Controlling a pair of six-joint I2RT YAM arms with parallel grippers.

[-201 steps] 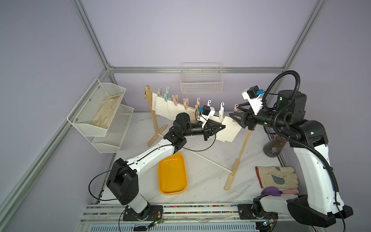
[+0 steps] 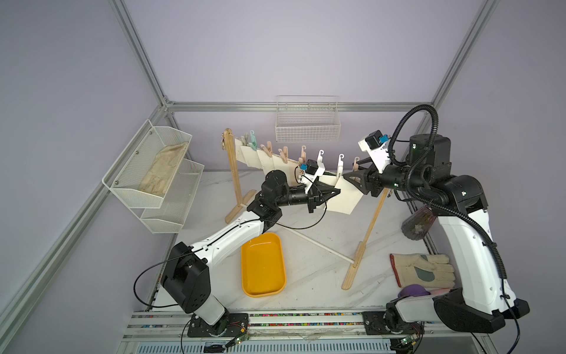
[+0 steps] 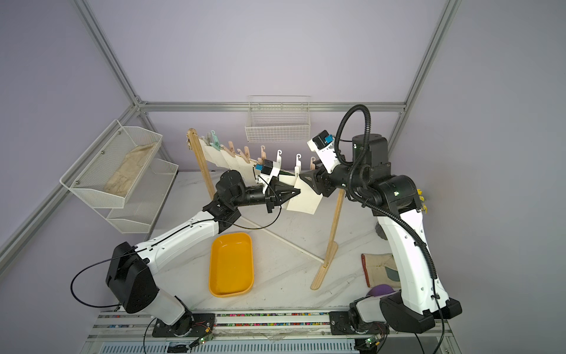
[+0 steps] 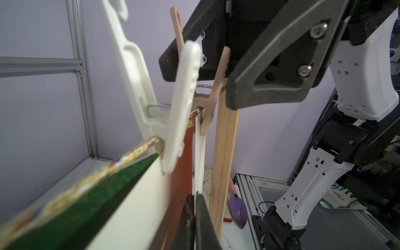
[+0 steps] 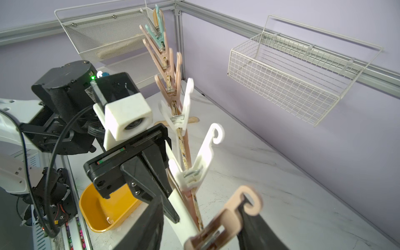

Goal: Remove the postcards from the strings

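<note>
Cream postcards [image 2: 250, 154] hang in a row on a string, clipped by clothespins. The front postcard [image 2: 348, 197] hangs at the right end. My left gripper is shut near this card's edge; in the right wrist view a white card [image 5: 183, 216] passes between its fingers. A beige clothespin [image 5: 227, 223] stands between the fingers of my right gripper, which are apart, with a gap on the left side. Just left of it, a white clothespin [image 4: 181, 108] still grips the string and a green-edged card [image 4: 91, 212].
A yellow tray [image 2: 263, 292] rests on the table below the left arm. The wooden stand's right foot [image 2: 353, 274] and left post [image 2: 231, 165] bound the string. Gloves [image 2: 421, 270] lie at right; a wire basket [image 2: 307, 125] hangs behind.
My right gripper has moved left with its fingers around the beige clothespin. The left gripper has shifted slightly left and toward the back. The front card and the beige pin have swung left.
</note>
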